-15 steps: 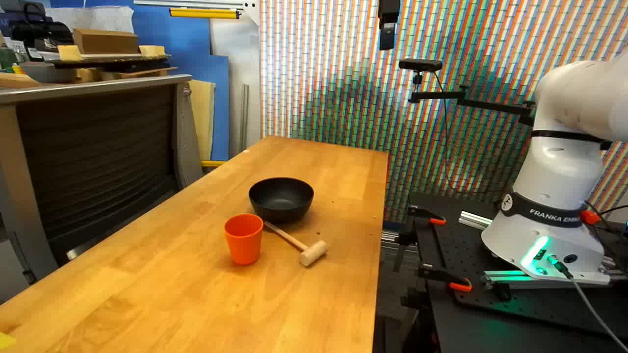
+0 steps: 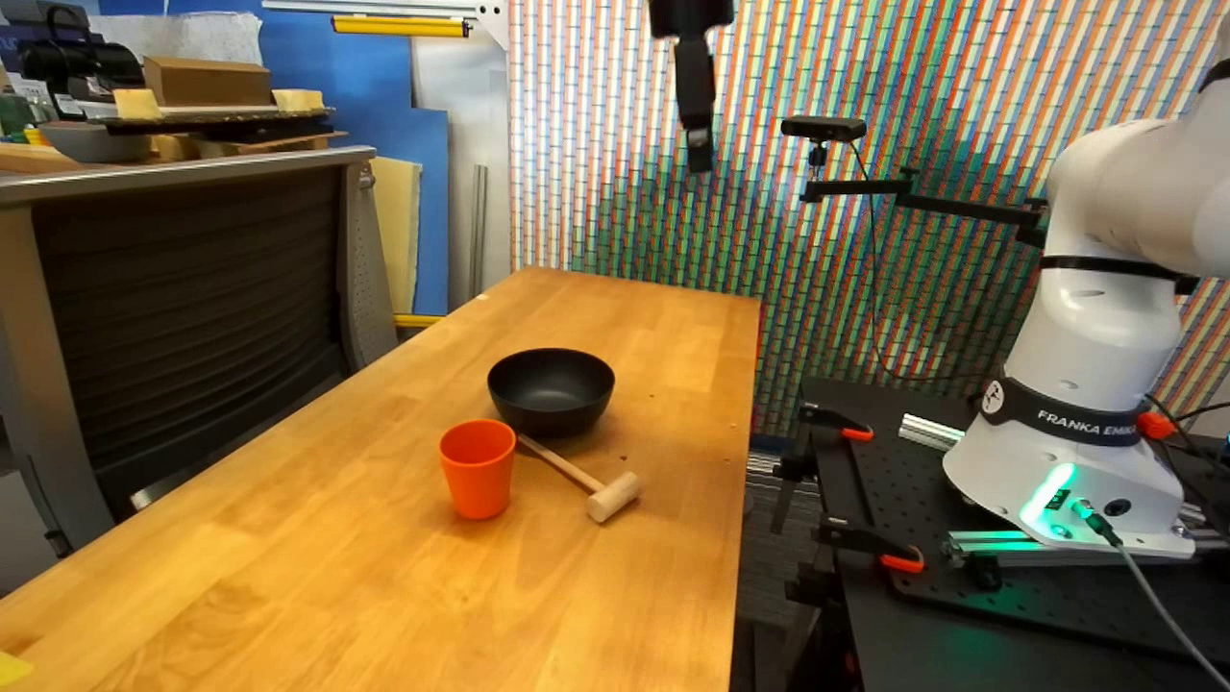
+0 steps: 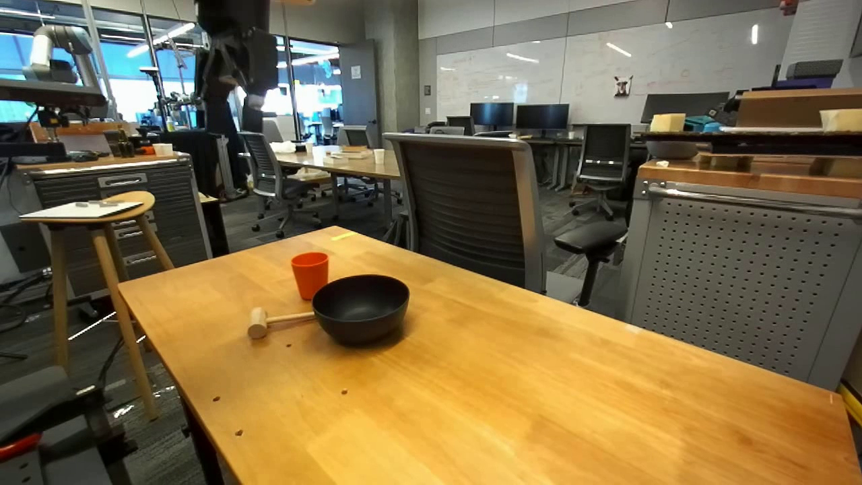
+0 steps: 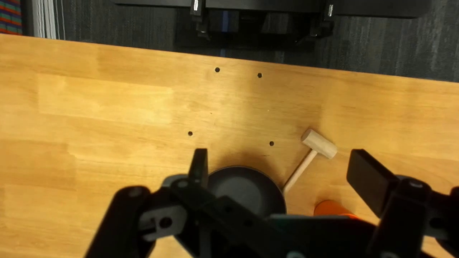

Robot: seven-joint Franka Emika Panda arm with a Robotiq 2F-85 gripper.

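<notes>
On the wooden table stand a black bowl (image 2: 551, 394) and an orange cup (image 2: 476, 471), upright. Between them lies a small wooden mallet (image 2: 616, 496), its handle pointing toward the bowl. My gripper is open in the wrist view, its fingers (image 4: 198, 167) wide apart with nothing held. From above, the bowl (image 4: 239, 189) and the cup (image 4: 333, 208) are partly hidden by the gripper, while the mallet (image 4: 319, 144) shows clearly. High over the table, the gripper (image 2: 694, 150) appears at the top edge of exterior view 1, well clear of all three objects.
Bare room surrounds the objects on the table (image 3: 566, 380). A chair (image 3: 477, 210) stands close along one long side. Beyond the opposite edge are clamps (image 2: 871, 542) and the robot's base (image 2: 1061, 461).
The gripper has moved left and lower in exterior view 1, still high above the table. Bowl, cup and mallet have stayed in place.
</notes>
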